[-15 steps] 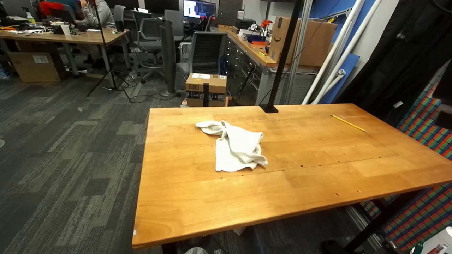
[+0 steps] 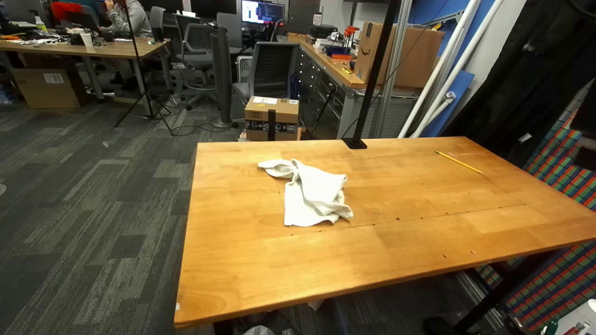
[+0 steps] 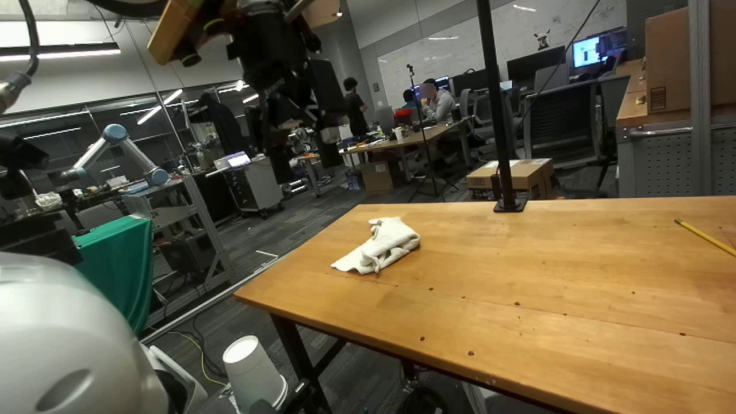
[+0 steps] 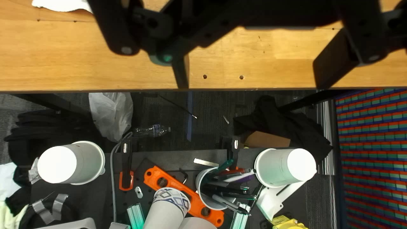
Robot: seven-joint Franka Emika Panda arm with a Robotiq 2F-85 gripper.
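Note:
A crumpled white cloth (image 2: 316, 192) lies on the left half of the wooden table, one corner stretched toward the table's left. In exterior view 2 the cloth (image 3: 383, 247) rests near the table's left end, with my gripper (image 3: 303, 165) high up and to its left, well clear of the surface. The wrist view has my gripper with its fingers wide apart and nothing between them; only a sliver of the cloth (image 4: 63, 4) shows at the top left. A yellow pencil (image 2: 458, 162) lies at the table's far right.
A black post (image 2: 355, 143) stands at the table's back edge. Below the front edge, the wrist view shows a cluttered dark surface with a pen cup (image 4: 213, 190), white cups (image 4: 89, 162) and an orange bar (image 4: 183, 194). Most of the tabletop is bare.

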